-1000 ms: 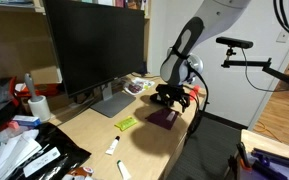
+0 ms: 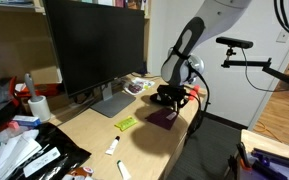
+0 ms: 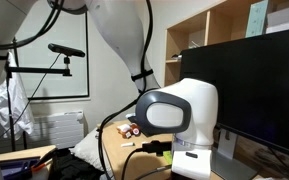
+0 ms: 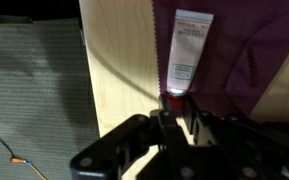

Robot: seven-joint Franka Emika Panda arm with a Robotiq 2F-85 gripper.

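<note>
In the wrist view a white tube (image 4: 187, 50) with small printed text lies over a dark purple cloth (image 4: 234, 60). Its lower end meets a small red part between the fingertips of my gripper, which is shut on it. Much of that end is hidden by the dark fingers. From the side, the black gripper (image 2: 168, 97) hangs low over the purple cloth (image 2: 164, 118) near the table's right edge; the tube is too small to make out there.
A large monitor (image 2: 94, 45) stands on the table, toward its back. A yellow-green item (image 2: 126, 124) and white markers (image 2: 123, 170) lie nearer the camera. Clutter with black bags (image 2: 49, 150) fills the left. The middle wooden tabletop (image 2: 94, 127) is mostly bare.
</note>
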